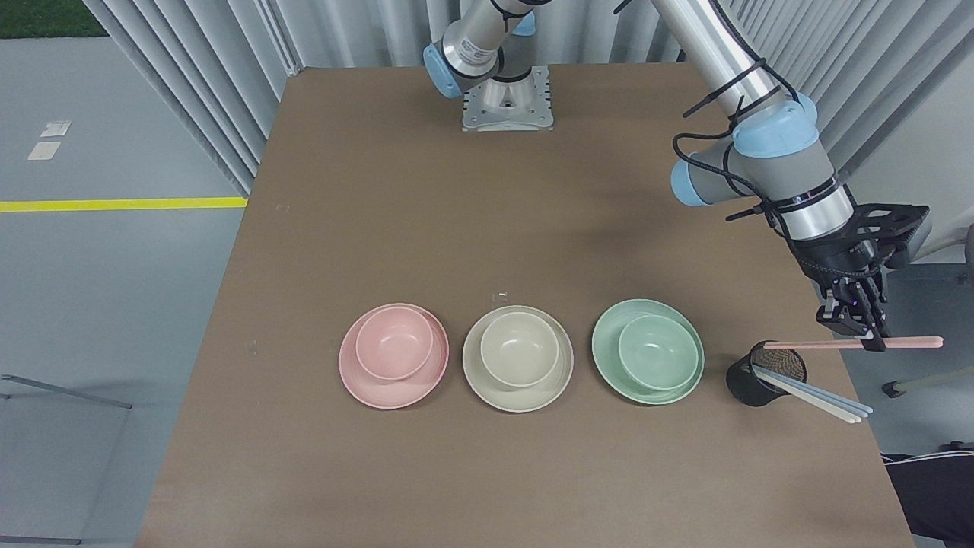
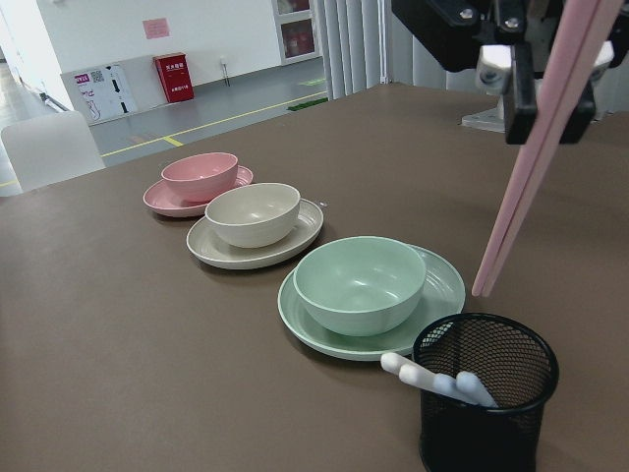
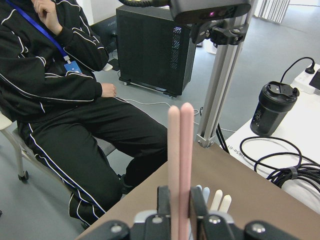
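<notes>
My gripper [image 1: 867,339] is shut on a pair of pink chopsticks [image 2: 539,147], held slanting in the left view with their lower tips just above the black mesh cup [image 2: 482,442]. White and pale blue chopsticks [image 1: 817,398] lean in that cup. In the wrist view the pink chopsticks [image 3: 184,150] stand upright between the fingers. Three bowls sit on matching plates to the left of the cup: pink [image 1: 393,342], cream [image 1: 520,350] and mint green [image 1: 657,352].
The brown table [image 1: 484,210] is clear behind and in front of the dishes. The cup is near the table's right edge. My own arm [image 1: 470,50] is at the back. A seated person [image 3: 75,125] is beyond the edge in the wrist view.
</notes>
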